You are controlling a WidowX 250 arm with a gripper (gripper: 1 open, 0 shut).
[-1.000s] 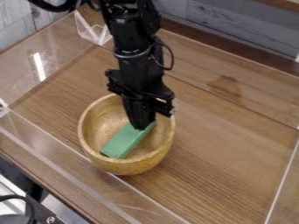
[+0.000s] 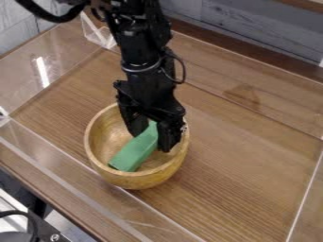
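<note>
A yellow bowl (image 2: pixel 96 140) sits on the wooden table, holding a green object (image 2: pixel 130 155) that lies slanted in it. The black gripper (image 2: pixel 154 130) has come down over the bowl, its lower parts inside or just above it around the upper end of the green object. Its fingers are dark and partly hide each other and the back of the bowl, so whether they touch the object is unclear.
Bare wooden table (image 2: pixel 246 142) spreads to the right and behind. A pale edge runs along the left, and a dark cable shows at the bottom left corner.
The gripper has moved lower into the bowl, covering more of the green object's upper end and the bowl's back.
</note>
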